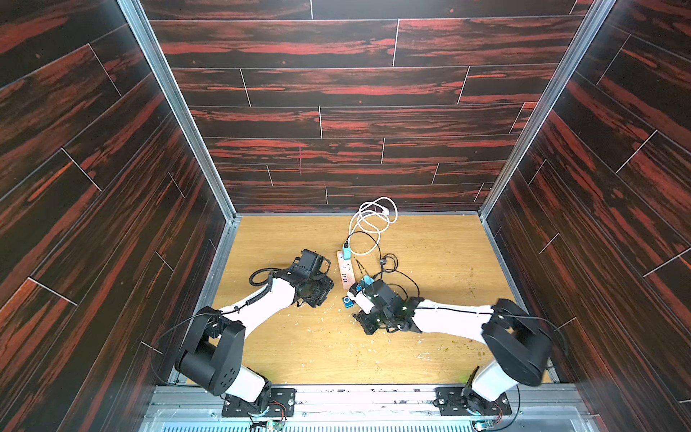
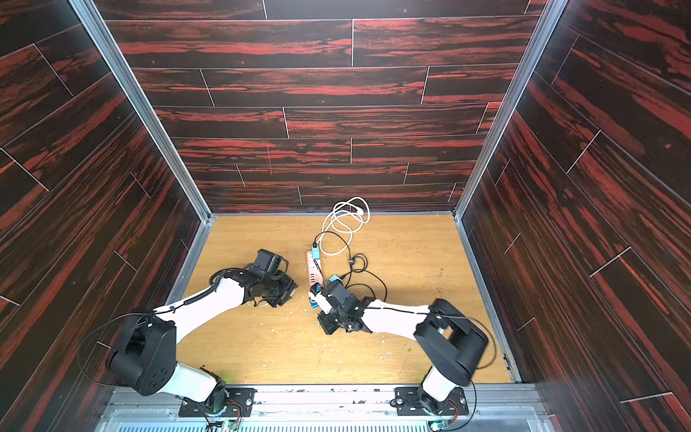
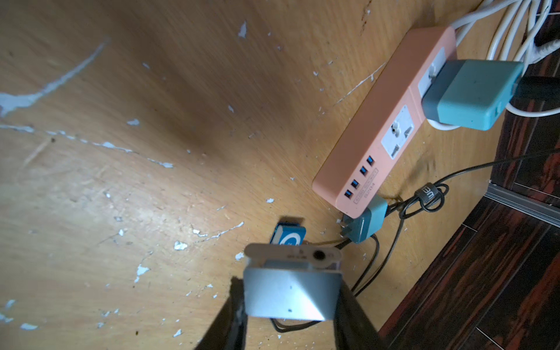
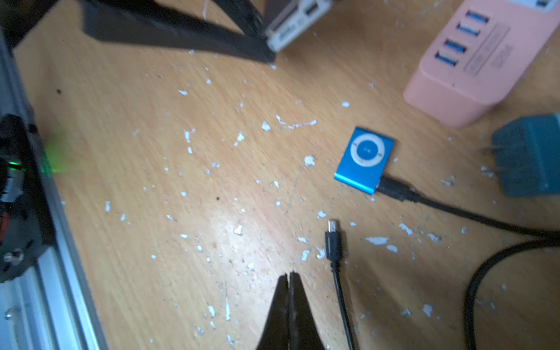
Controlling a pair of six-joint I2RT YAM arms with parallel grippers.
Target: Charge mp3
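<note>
A small silver device (image 3: 291,291) with a round dark hole in its end is held above the table, and my left gripper is shut on it. That device's end (image 4: 297,23) also shows at the top of the right wrist view. On the table lies a blue mp3 player (image 4: 361,166) with a white ring, a black cable plug (image 4: 395,188) meeting its edge. My right gripper is shut, nothing showing between its fingers. Just beyond and right of its tips, a loose cable connector (image 4: 333,243) lies on the table, its metal tip bare.
A pink power strip (image 3: 373,128) lies beyond the player, a teal adapter (image 3: 475,93) plugged into it. Another teal adapter (image 3: 370,220) lies beside the strip's near end, prongs bare. A bundled black cable (image 3: 428,195) is behind it. The table's left and front are clear.
</note>
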